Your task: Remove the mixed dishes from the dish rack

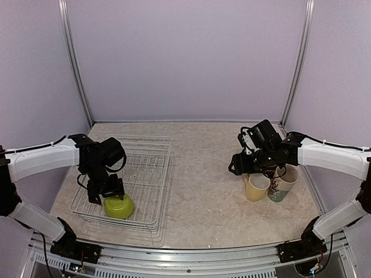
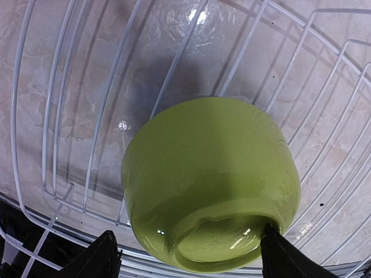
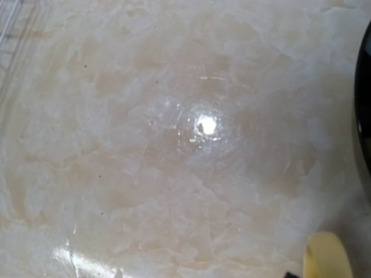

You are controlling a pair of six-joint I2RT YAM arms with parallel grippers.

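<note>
A lime green bowl (image 1: 119, 207) sits bottom up and tilted in the front of the white wire dish rack (image 1: 155, 223). In the left wrist view the bowl (image 2: 214, 156) fills the middle, its foot ring toward me. My left gripper (image 1: 106, 196) is at the bowl, its fingers (image 2: 101, 258) apart on either side of the foot. The right-hand finger seems to touch the bowl; the left-hand one shows a small gap. My right gripper (image 1: 236, 165) hangs above the table near a cream cup (image 1: 257, 189) and a patterned cup (image 1: 283, 184), with nothing seen between its fingers.
The rest of the rack looks empty. Between rack and cups the marbled table (image 1: 203, 185) is clear. A black rounded edge (image 3: 364, 98) and a yellow handle-like piece (image 3: 327, 258) show at the right wrist view's right side.
</note>
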